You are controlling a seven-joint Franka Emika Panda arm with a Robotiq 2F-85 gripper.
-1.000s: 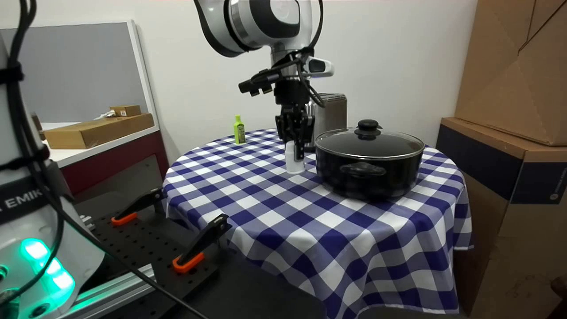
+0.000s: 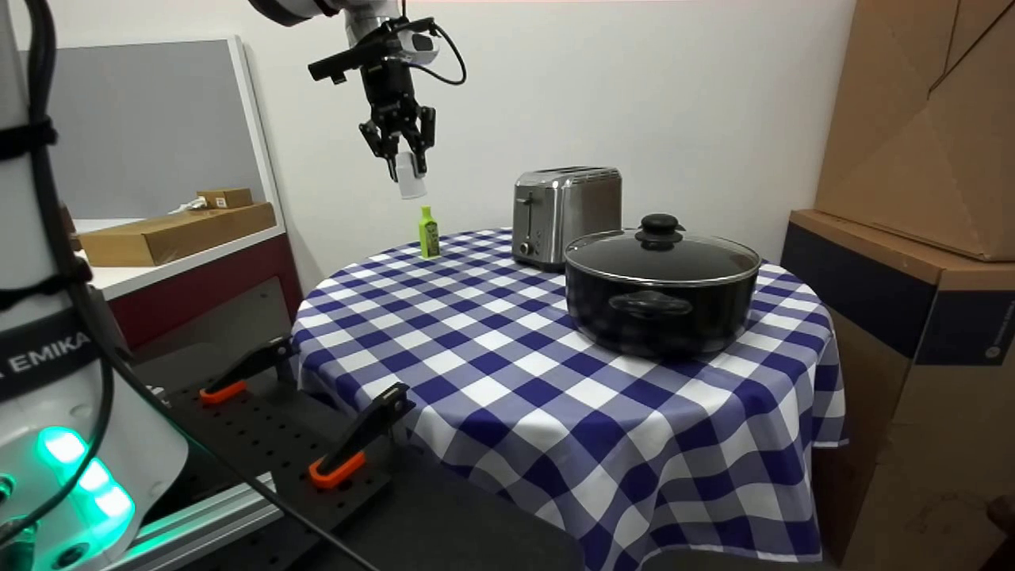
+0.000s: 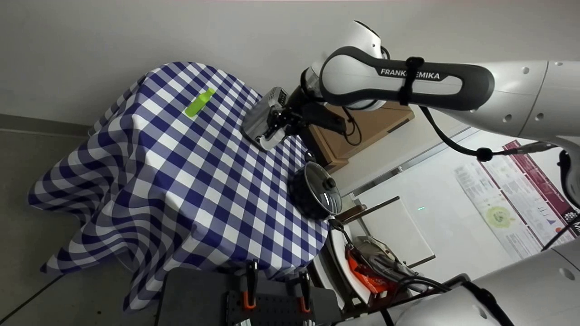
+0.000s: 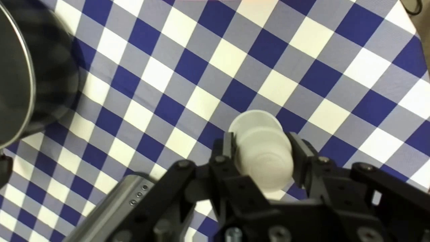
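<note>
A white bottle-like container [image 4: 264, 157] is pinched between the two fingers of my gripper, which is shut on it. In exterior view 1 the gripper [image 2: 404, 157] is high above the table's far left side, and the white container [image 2: 410, 177] hangs from it slightly tilted, clear of the cloth. Below and a little right of it a green bottle [image 2: 429, 233] stands upright on the checked cloth. From exterior view 2 the white container [image 3: 271, 139] appears in front of the toaster, with the green bottle [image 3: 199, 103] apart from it.
A steel toaster [image 2: 568, 217] stands at the back of the table, and a black lidded pot [image 2: 661, 290] at its right. The checked tablecloth [image 2: 457, 342] is bare at the middle and front left. Two black clamps with orange tips lie before the table.
My gripper has risen and moved far to the left in exterior view 1, carrying the white container from beside the pot up into the air. The pot and green bottle have not moved.
</note>
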